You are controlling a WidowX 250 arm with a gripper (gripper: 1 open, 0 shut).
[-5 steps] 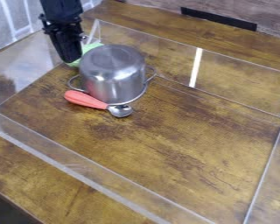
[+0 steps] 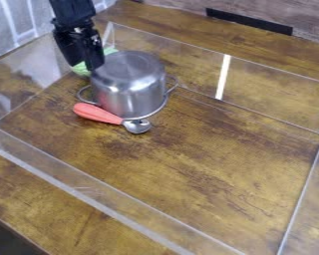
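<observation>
A steel pot (image 2: 131,88) with wire side handles stands in the upper middle-left of the camera view. In front of it lies a red-handled spoon (image 2: 99,114) with its metal end pointing right. Behind the pot, at its back left, a light green object (image 2: 81,67) is partly hidden. The black gripper (image 2: 83,58) hangs just left of and above the pot's back rim, over the green object. It is open by what shows of its dark fingers, with nothing clearly held.
Clear plastic walls surround the wooden work surface (image 2: 202,169). The right and front of the surface are bare. The transparent left wall runs close to the gripper and pot.
The gripper has moved a little to the right. The pot and spoon look unmoved.
</observation>
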